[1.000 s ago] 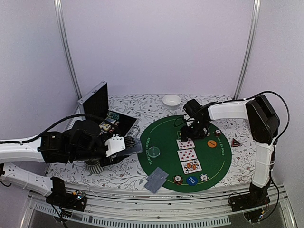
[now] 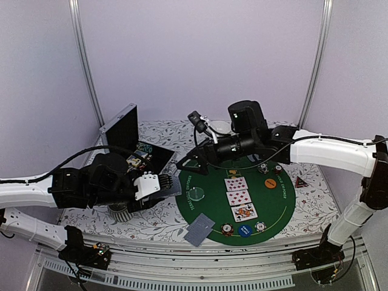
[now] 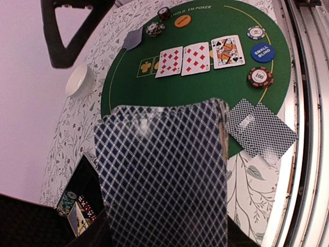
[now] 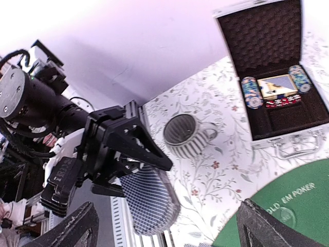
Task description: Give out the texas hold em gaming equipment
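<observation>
My left gripper [image 2: 151, 194] is shut on a deck of playing cards [image 3: 159, 170], blue checked backs up, at the left of the mat. My right gripper [image 2: 191, 163] hangs over the mat's left part, open, with nothing seen between its fingers; in the right wrist view its fingers frame the deck in the left gripper from above. Three face-up cards [image 3: 195, 57] lie in a row on the green mat [image 2: 279, 218]. Two face-down cards [image 2: 199, 229] lie at its near-left edge. Chips, a small blind button [image 3: 262, 52] and an orange button [image 2: 270, 183] rest around them.
The open case [image 4: 264, 46] with chips, cards and dice stands at the back left, a striped mug [image 4: 185, 141] beside it. A white bowl [image 3: 79, 82] is at the back. The table's metal front edge [image 3: 298, 206] runs close by.
My right gripper has risen from over the cards at the back of the mat and moved left toward the left gripper. The left arm has not visibly moved.
</observation>
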